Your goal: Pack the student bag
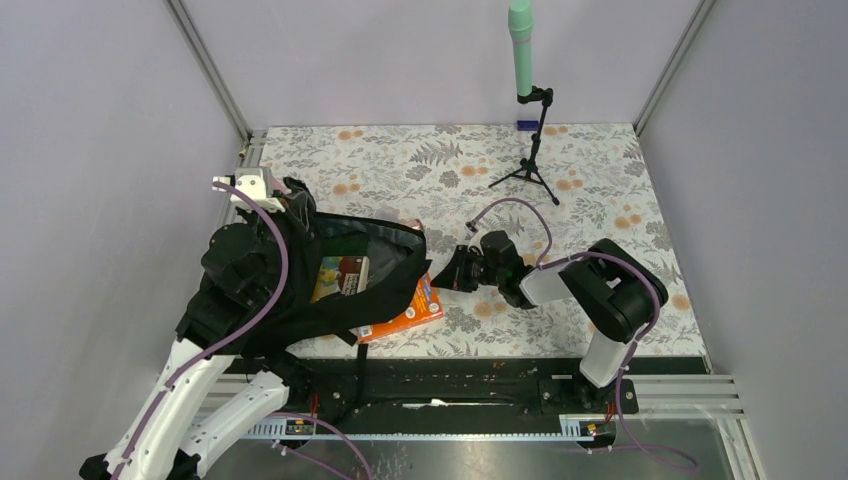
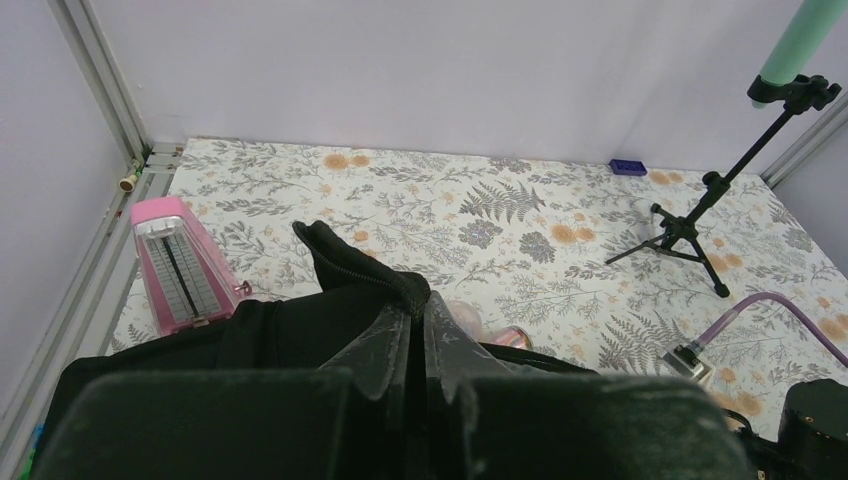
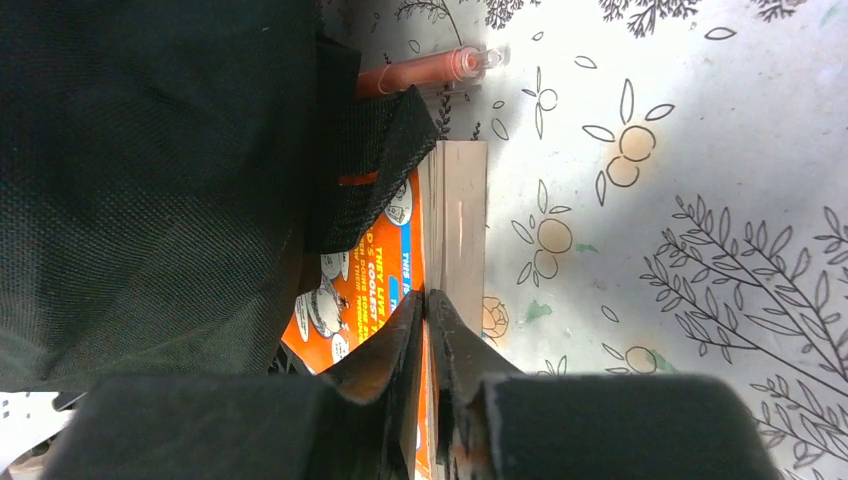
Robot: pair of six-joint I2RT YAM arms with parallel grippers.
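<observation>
The black bag (image 1: 380, 285) lies open on the left of the table, with a book (image 1: 338, 277) inside. My left gripper is shut on the bag's upper zipped edge (image 2: 355, 260). An orange book (image 1: 405, 318) lies on the table partly under the bag's right side. My right gripper is at that book's edge, its fingertips close together against the pale page side. Whether it grips anything is unclear.
A pink metronome (image 2: 185, 265) stands behind the bag. A pink tube (image 3: 415, 72) lies by it. A tripod (image 1: 530, 165) with a green cylinder stands back right. Mid-table right is clear.
</observation>
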